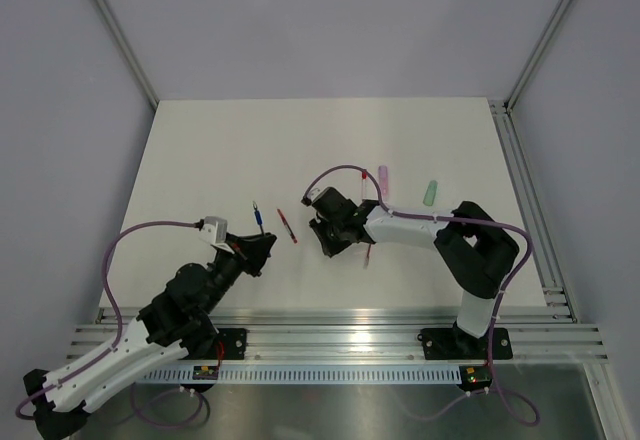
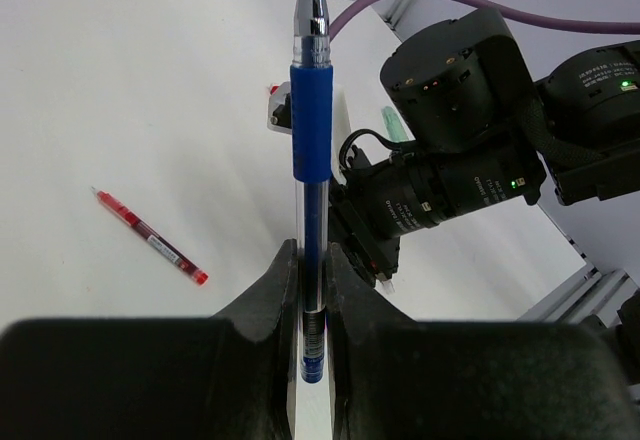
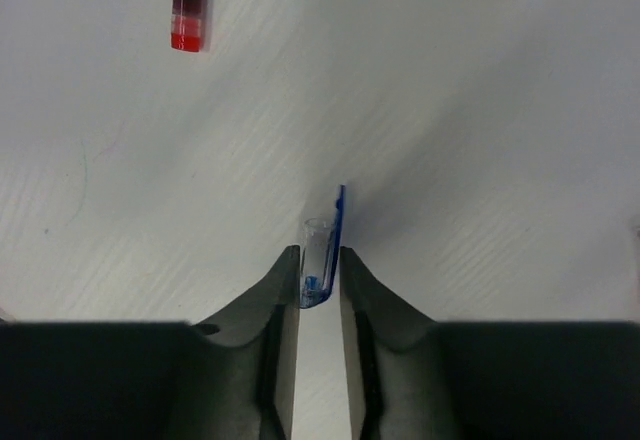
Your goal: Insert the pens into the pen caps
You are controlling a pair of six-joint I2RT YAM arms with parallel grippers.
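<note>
My left gripper is shut on a blue pen (image 2: 311, 125), held upright, tip up. My right gripper is low over the table in the middle, with a small clear-and-blue piece, probably a cap (image 3: 316, 260), at its fingertips; whether the fingers are closed on it is unclear. A red pen lies between the two arms, its red end (image 3: 186, 30) also in the right wrist view.
At the back right lie a pink piece (image 1: 383, 180), a green piece (image 1: 430, 192) and a red-tipped pen (image 1: 364, 185). The left and back of the table (image 1: 220, 135) are otherwise clear.
</note>
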